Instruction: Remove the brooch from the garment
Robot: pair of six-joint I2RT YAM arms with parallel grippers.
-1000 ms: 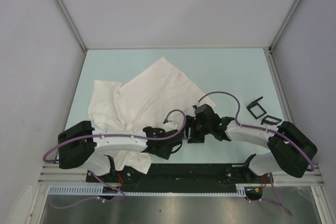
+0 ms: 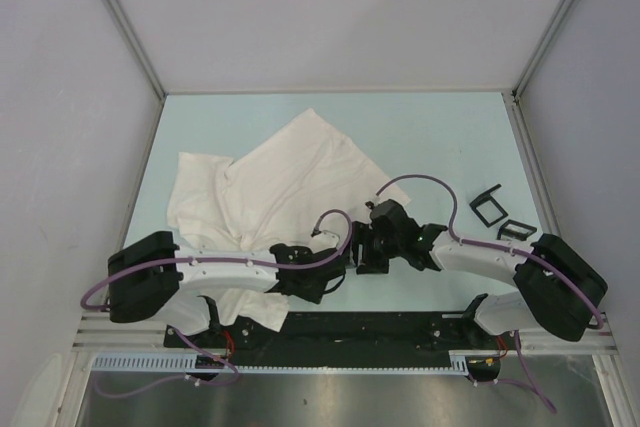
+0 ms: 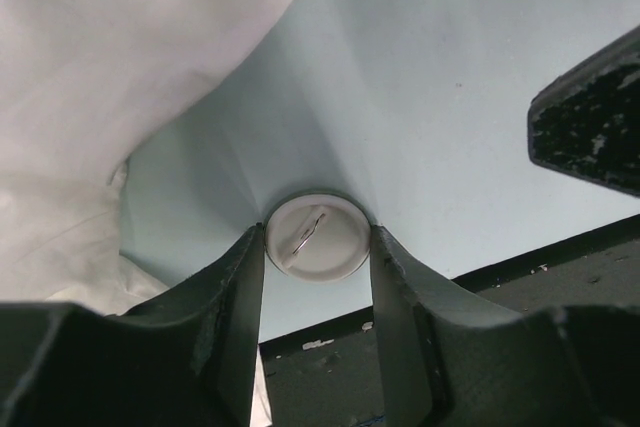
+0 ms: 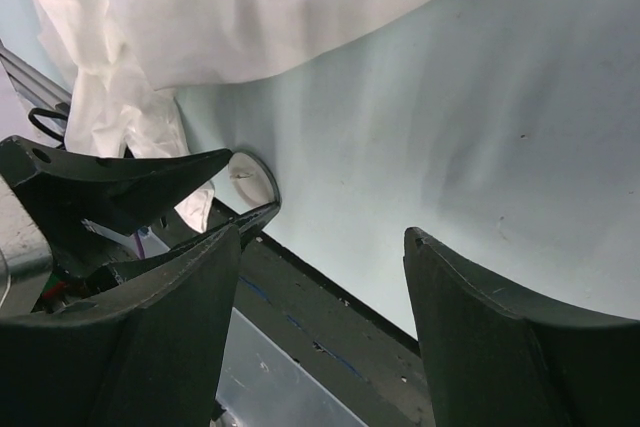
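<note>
A white round brooch (image 3: pixel 330 242) with a thin pin on its face lies on the pale table, beside the white garment (image 3: pixel 120 27). In the left wrist view my left gripper has its fingertips at either side of the brooch, part open. In the right wrist view the brooch (image 4: pixel 250 179) sits between those same black fingers, off the cloth. My right gripper is open over bare table, to the right of the left one, with nothing between its fingers.
The garment (image 2: pixel 280 162) covers much of the table's left and middle. Two black frame-like objects (image 2: pixel 489 209) lie at the right. The table's front edge (image 3: pixel 530 287) is close below the grippers.
</note>
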